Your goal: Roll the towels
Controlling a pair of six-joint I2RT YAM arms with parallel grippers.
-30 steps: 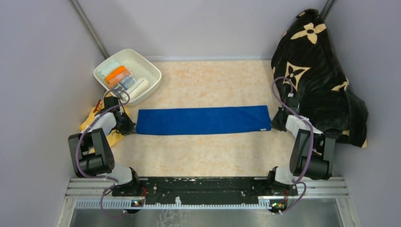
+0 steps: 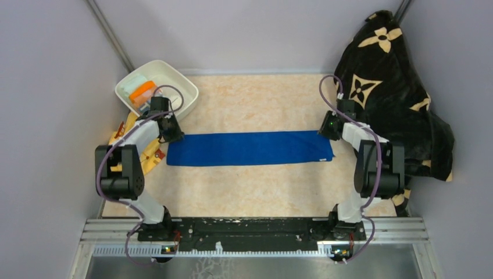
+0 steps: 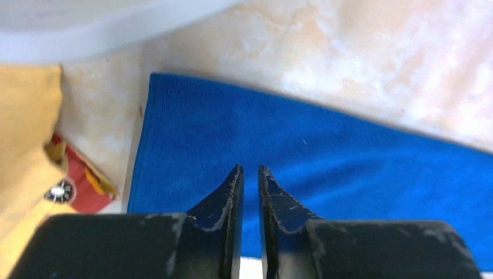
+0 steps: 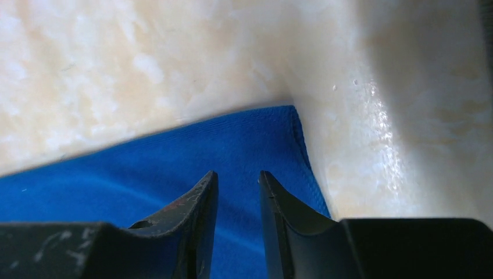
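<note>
A blue towel (image 2: 250, 149), folded into a long strip, lies flat across the middle of the table. Over its far left corner hovers my left gripper (image 2: 181, 138); in the left wrist view the fingers (image 3: 232, 192) are parted by a narrow gap, with the towel's surface (image 3: 215, 128) and far edge visible beyond. At the far right corner is my right gripper (image 2: 323, 135). Its fingers (image 4: 203, 200) stand wider apart, nothing held between them, and the towel's corner (image 4: 285, 122) lies ahead of them. A small white tag (image 2: 323, 160) marks the near right edge.
At the back left, a white bin (image 2: 190, 87) holds an orange-lidded container (image 2: 142, 91) and other items. A yellow cloth (image 2: 152, 156) lies beneath the left arm. Dark patterned fabric (image 2: 401, 133) rises on the right. Tabletop before and behind the towel is clear.
Both arms have moved inward and away from the front edge, from beside the towel's short ends to its far corners. The towel's near right corner looks slightly shifted.
</note>
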